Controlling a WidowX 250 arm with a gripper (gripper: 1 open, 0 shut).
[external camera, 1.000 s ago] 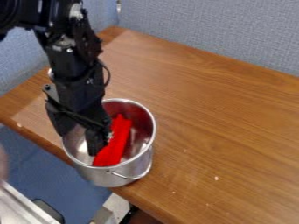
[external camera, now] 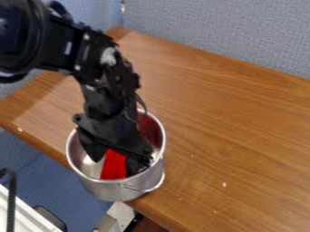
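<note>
A steel pot (external camera: 109, 188) with a wire handle stands near the left front edge of the wooden table. A red object (external camera: 115, 165) lies inside it, partly covered by the gripper. My black gripper (external camera: 119, 154) is down inside the pot over the red object, its fingers open on either side; whether they touch the object is hard to tell.
The wooden tabletop (external camera: 230, 118) is clear to the right and behind. Grey padded walls stand at the back. Beyond the left edge are a blue surface (external camera: 51, 188) and a white item (external camera: 18, 217) at the lower left.
The gripper has moved right and down into the pot, over the red object, covering more of it. The pot has shifted slightly.
</note>
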